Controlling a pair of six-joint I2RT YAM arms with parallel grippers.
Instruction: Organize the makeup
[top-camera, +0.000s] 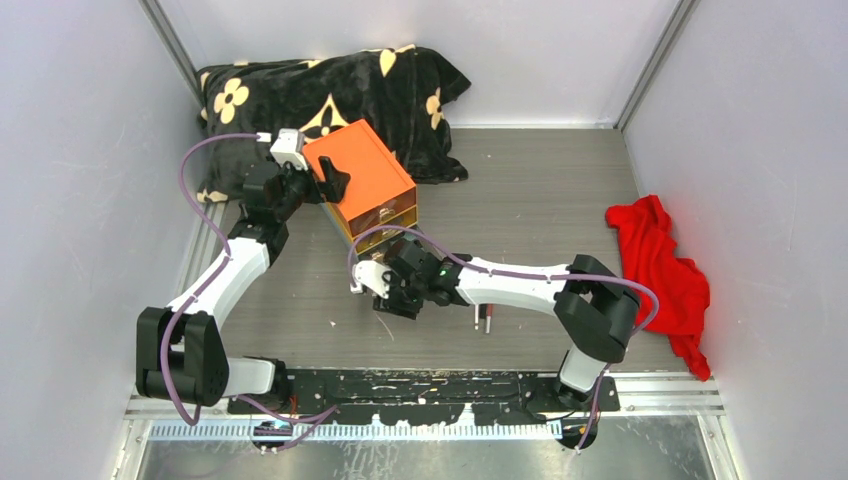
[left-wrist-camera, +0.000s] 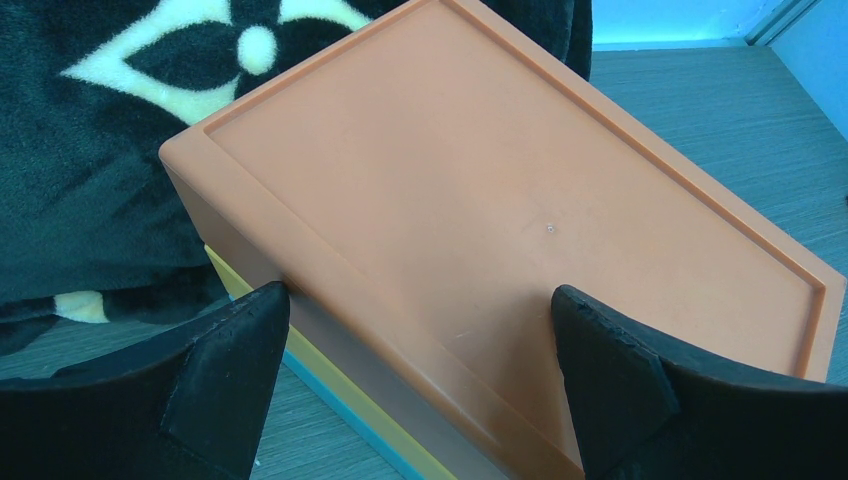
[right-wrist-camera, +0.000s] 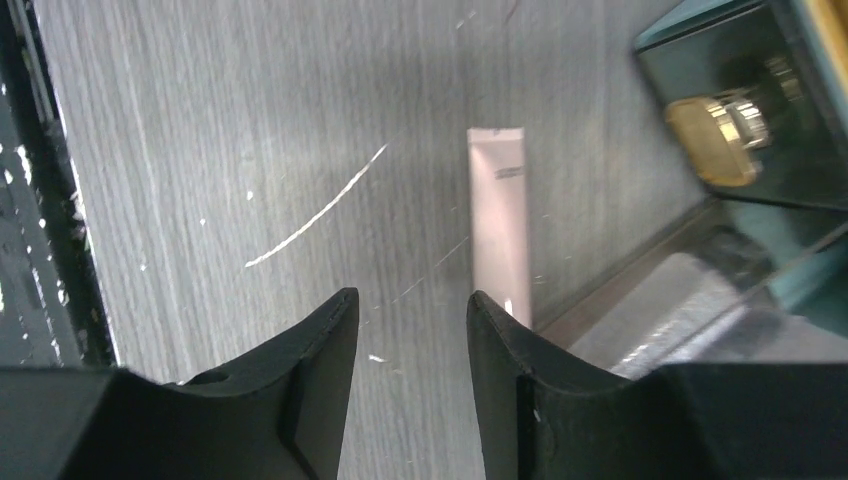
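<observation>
An orange-topped drawer box (top-camera: 358, 165) sits tilted at the blanket. My left gripper (top-camera: 325, 180) rests at its top left edge, fingers either side of the rim in the left wrist view; whether it grips is unclear. In the right wrist view a thin pinkish flat item (right-wrist-camera: 499, 210) lies on the floor beside the drawers' corner (right-wrist-camera: 735, 90) with its gold knob and a clear, blurred drawer (right-wrist-camera: 660, 310). My right gripper hangs open near that item, nothing between its fingers. Several slim makeup items (top-camera: 487, 318) lie right of the box, partly under the right arm.
A black patterned blanket (top-camera: 250, 90) lines the back. A red cloth (top-camera: 655, 270) lies at the far right. Floor space is clear at back right and front left.
</observation>
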